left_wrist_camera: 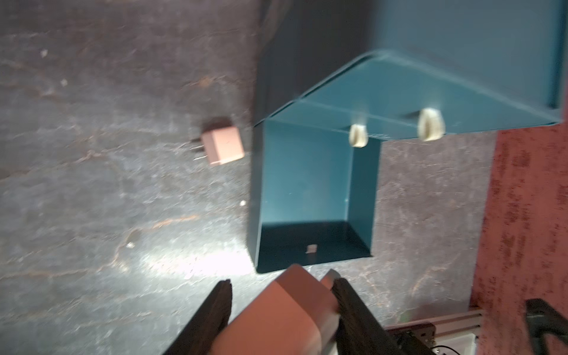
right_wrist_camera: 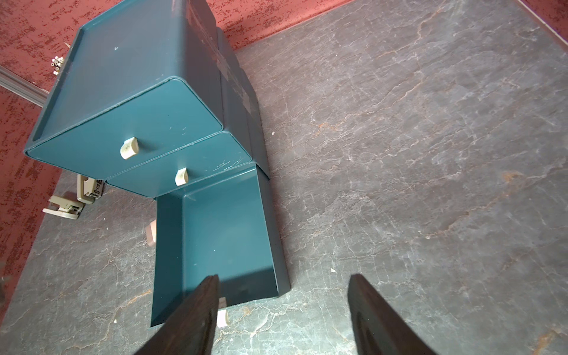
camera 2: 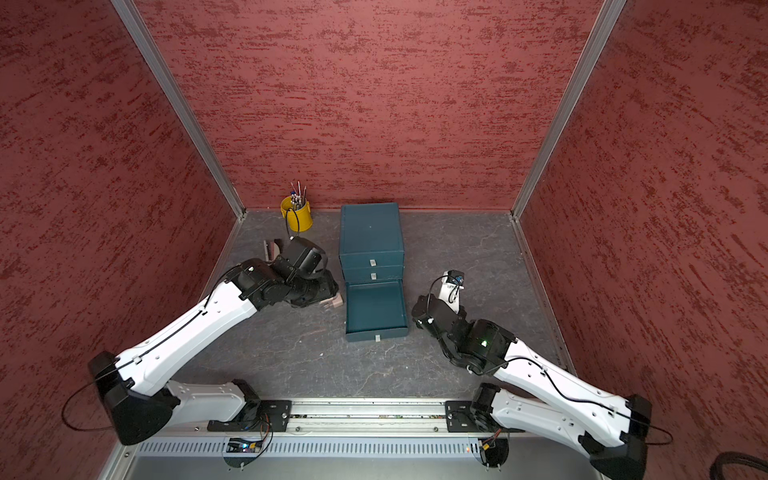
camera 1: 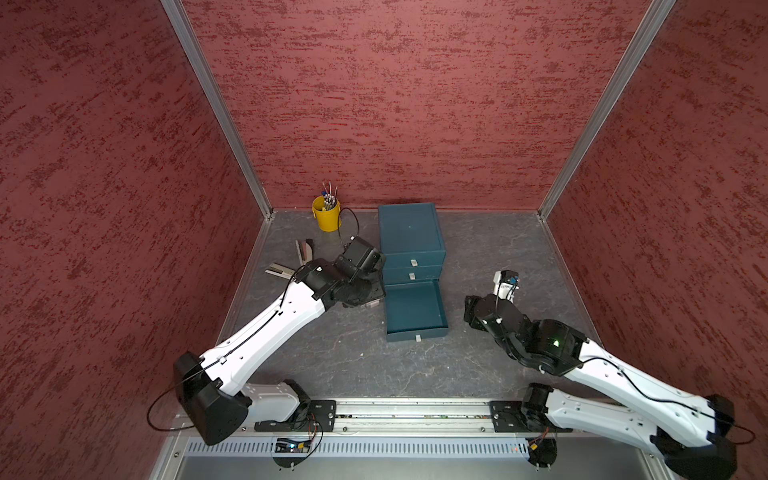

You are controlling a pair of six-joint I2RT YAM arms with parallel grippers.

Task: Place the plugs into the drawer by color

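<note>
In the left wrist view my left gripper is shut on a pale pink plug [left_wrist_camera: 278, 313], held above the table left of the open drawer [left_wrist_camera: 304, 171]. Another pink plug [left_wrist_camera: 223, 145] lies on the table just outside the drawer's left wall. The drawer is the bottom one of a teal cabinet [camera 1: 409, 228] and looks empty. My right gripper hangs right of the drawer, part open, with nothing between its blurred fingers.
A yellow bucket of pens [camera 1: 325, 214] stands at the back left, with two staplers [right_wrist_camera: 65, 207] in front of it. The table right of the cabinet is clear.
</note>
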